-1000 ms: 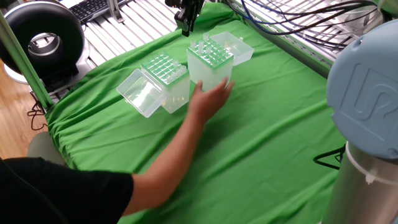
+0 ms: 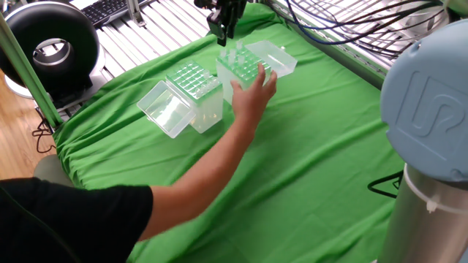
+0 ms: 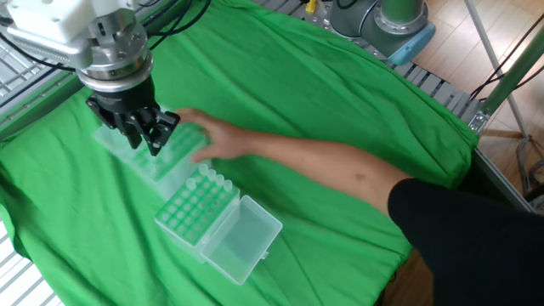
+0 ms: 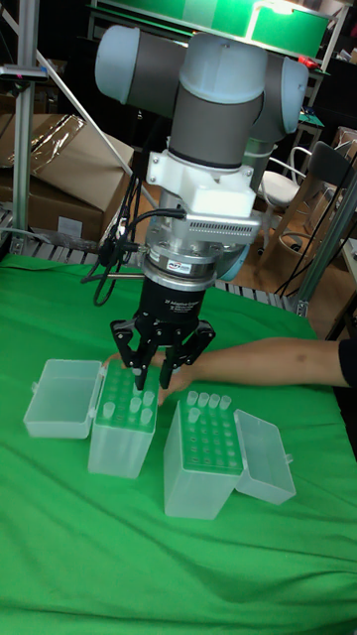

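Note:
My gripper hangs fingers-down just above one tip box. Its fingers are spread apart, with nothing visible held between them. That box is frosted and open-lidded, with a green rack top and several clear tips standing in it. A person's hand grasps this box around its upper part. Beside it stands a second, similar box, with several tips mostly in its back row. In exterior view 2, my gripper partly covers the first box.
Both lids, the first box's and the second's, lie folded outward. The person's forearm crosses the green cloth. Cables run along the far edge. Cloth in front of the boxes is clear.
The person's hand was low on the first box's near side and is now at its top edge. My gripper has hardly moved.

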